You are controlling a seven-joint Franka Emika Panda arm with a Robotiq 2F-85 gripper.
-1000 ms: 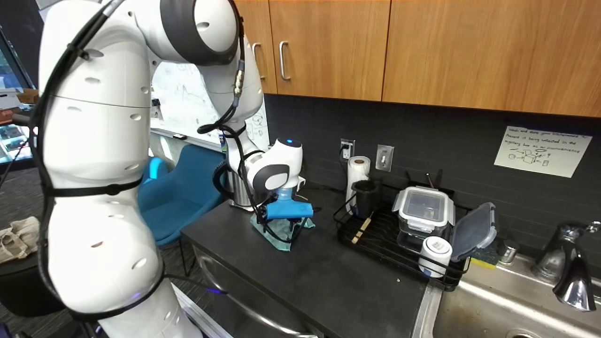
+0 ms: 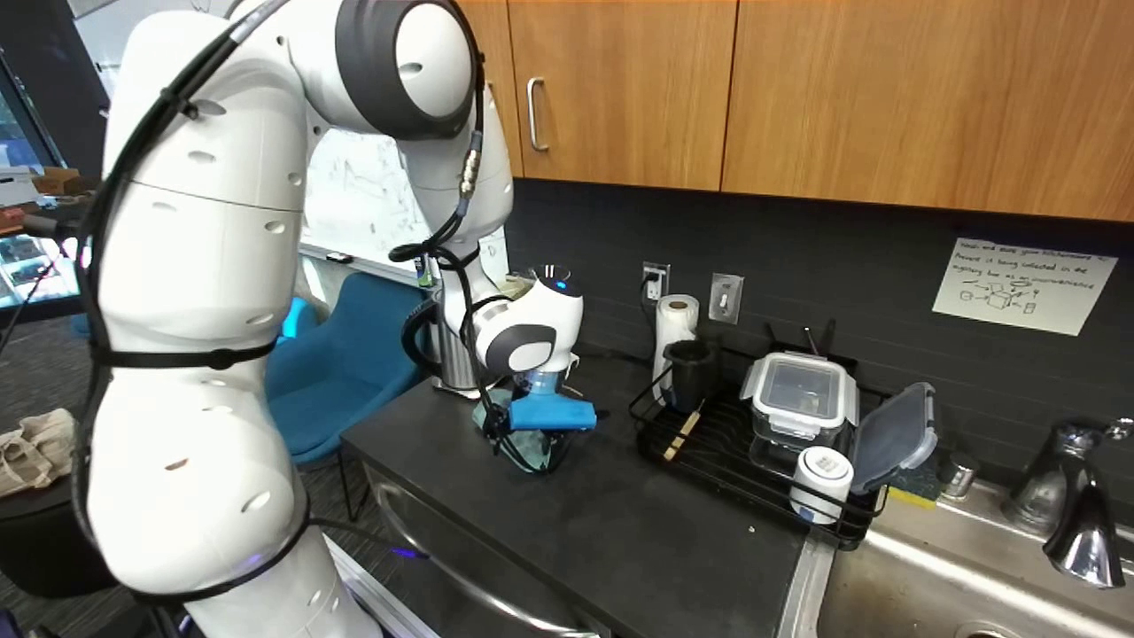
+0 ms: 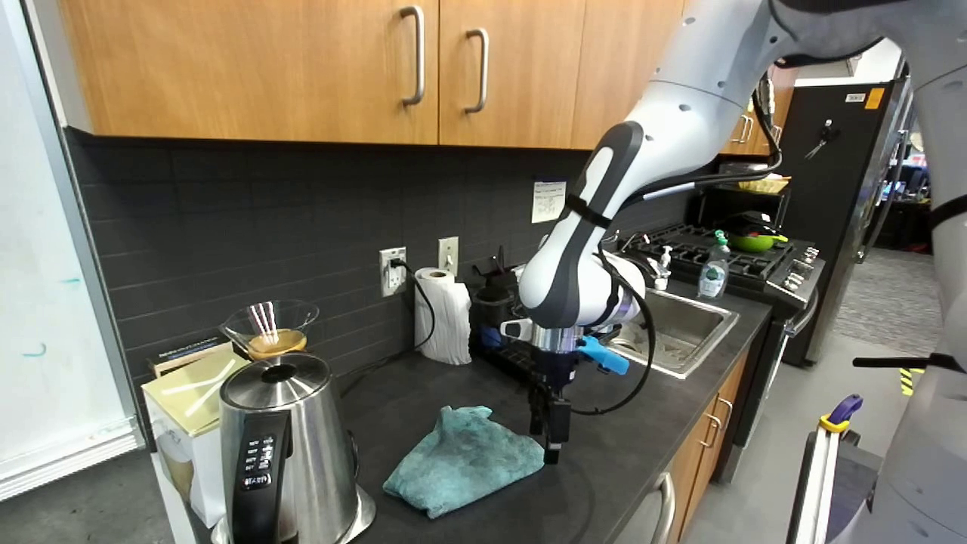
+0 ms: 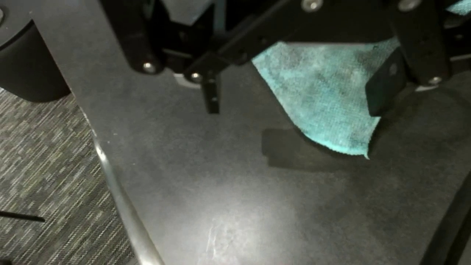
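A crumpled teal cloth [image 3: 467,458] lies on the dark counter. My gripper [image 3: 550,444] points down at the cloth's right end in exterior view 2, low over the counter. In the wrist view the gripper stands open, its two black fingers [image 4: 211,95] wide apart. One corner of the cloth [image 4: 329,99] reaches between them and passes close to the right-hand finger; whether they touch I cannot tell. The black linkage hides the rest of the cloth there. Exterior view 1 shows only part of the cloth [image 2: 491,416] behind the wrist and its cable.
A steel kettle [image 3: 281,408] stands left of the cloth in exterior view 2. A paper towel roll [image 3: 443,317] is by the wall. The black dish rack [image 2: 723,457] and sink [image 2: 904,585] lie farther right in exterior view 1. Bare counter [image 2: 659,532] lies between.
The arm and gripper have shifted slightly right and down in exterior view 1. The part of the cloth that showed right of the gripper is no longer visible there.
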